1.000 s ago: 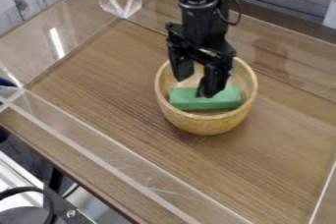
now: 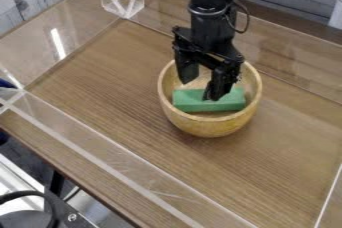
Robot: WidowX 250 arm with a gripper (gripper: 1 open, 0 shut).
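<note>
A round tan wooden bowl (image 2: 206, 124) sits in the middle of the table with a green rectangular block (image 2: 209, 105) lying inside it. The black gripper (image 2: 203, 86) reaches down from the top into the bowl, over the block, with its dark fingers apart. Its lower parts hide some of the bowl's inside and the block's back edge.
A clear V-shaped acrylic piece (image 2: 122, 0) stands at the upper left. A black cable shows at the bottom left, and pale objects at the left edge. The wooden table (image 2: 107, 142) is clear around the bowl.
The gripper has shifted slightly to the right within the bowl. The bowl and green block are nearly unchanged.
</note>
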